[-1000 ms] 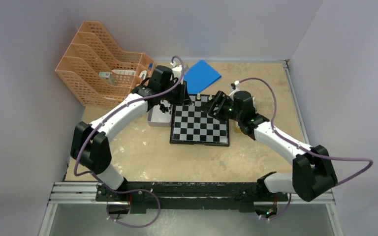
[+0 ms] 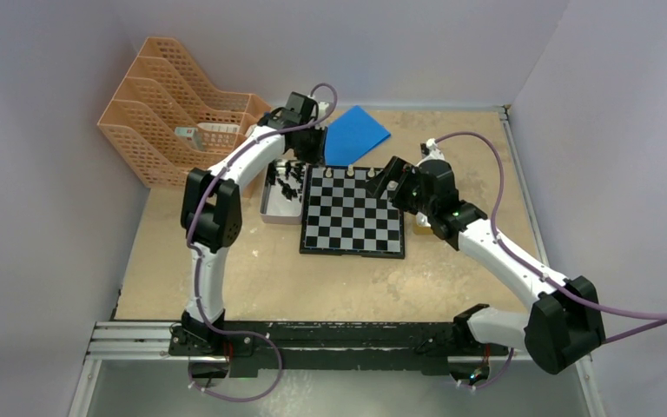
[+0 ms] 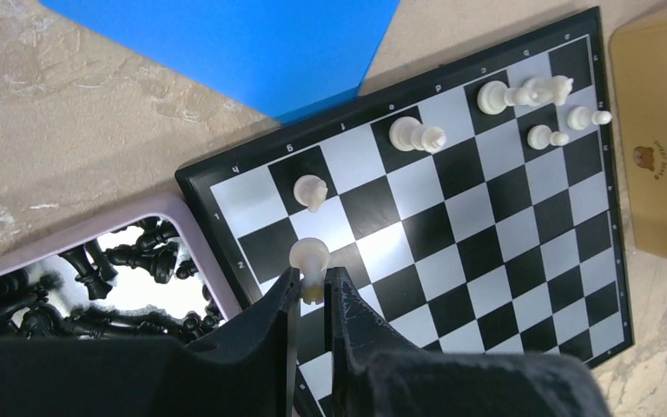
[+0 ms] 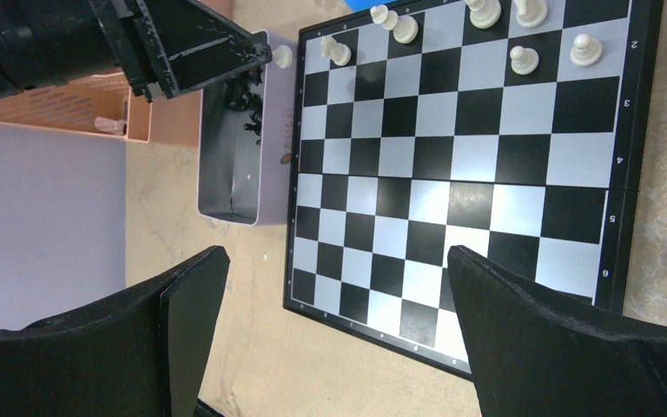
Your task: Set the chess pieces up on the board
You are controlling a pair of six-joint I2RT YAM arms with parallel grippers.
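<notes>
My left gripper is shut on a white chess piece (image 3: 310, 252), its round base facing away from the camera and its head between the fingers. In the right wrist view, that piece's base (image 4: 282, 56) shows at the gripper's tip, near the board's back left corner. On the chessboard (image 2: 353, 253), several white pieces stand along the far edge, including a knight-like piece (image 3: 310, 188) and a taller piece (image 3: 412, 135). Two pawns (image 3: 543, 137) are in front at the right. My right gripper is open over the board, nothing between its fingers.
A lilac bin (image 2: 280, 219) of black pieces adjoins the board's left side. A tan box (image 3: 656, 148) stands at the right side. A blue sheet (image 2: 356, 133) lies behind; an orange rack (image 2: 161, 104) stands back left. The table (image 2: 339, 291) in front is clear.
The left gripper, carrying the white piece, has moved back and left, toward the board's far left corner. The right arm has drawn back to the right, its gripper opening wider.
</notes>
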